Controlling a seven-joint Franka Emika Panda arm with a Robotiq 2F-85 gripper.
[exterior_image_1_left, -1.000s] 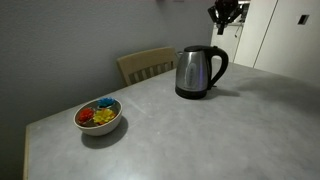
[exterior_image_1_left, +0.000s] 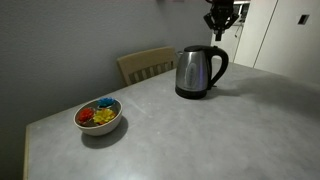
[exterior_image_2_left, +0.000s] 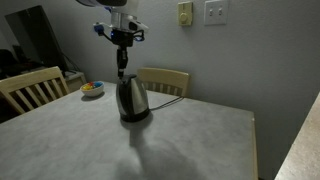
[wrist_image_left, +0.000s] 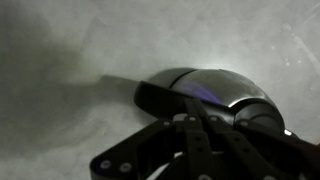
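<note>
A steel kettle (exterior_image_1_left: 194, 73) with a black handle and base stands upright on the grey table. My gripper (exterior_image_1_left: 218, 38) points down just above the handle side of the kettle, its fingers shut with nothing visible between them. The second exterior view has the gripper (exterior_image_2_left: 122, 72) right over the kettle (exterior_image_2_left: 140, 97), close to the top of its handle; whether they touch is unclear. From the wrist, the kettle (wrist_image_left: 225, 84) and its dark handle (wrist_image_left: 160, 100) lie below the fingers, partly hidden by the gripper.
A white bowl (exterior_image_1_left: 99, 128) with red, yellow and blue items stands at the left of the table. A wooden chair (exterior_image_1_left: 146, 65) is behind the kettle. A cord (exterior_image_2_left: 167, 103) runs from the kettle. The table's front is clear.
Over the last second my gripper has come down a little and slightly left, closer to the kettle handle. Kettle and bowl have stayed in place.
</note>
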